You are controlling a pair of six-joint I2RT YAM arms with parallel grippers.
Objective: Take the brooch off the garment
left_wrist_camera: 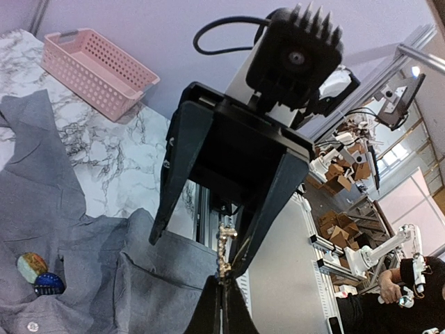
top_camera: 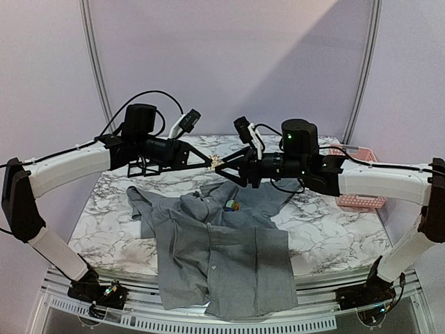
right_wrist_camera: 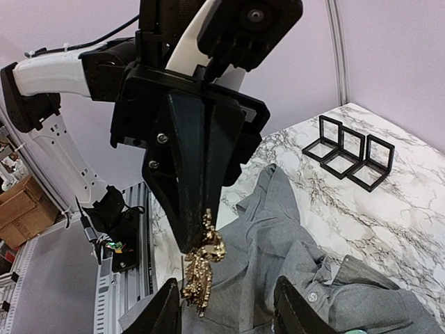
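A small glittering gold brooch [top_camera: 215, 161] [right_wrist_camera: 201, 264] is held in the air above the grey garment [top_camera: 222, 271] at the tip of my left gripper [top_camera: 208, 164], which is shut on it. My right gripper [top_camera: 229, 167] faces it from the right, part open, its fingers either side of the brooch in the left wrist view, close to it. A round coloured badge [left_wrist_camera: 32, 268] and a blue one [left_wrist_camera: 49, 284] lie on the garment below.
A pink basket [top_camera: 375, 198] stands at the right of the marble table. Black square frames [right_wrist_camera: 375, 181] stand on the table's back left. Bare table shows on both sides of the garment.
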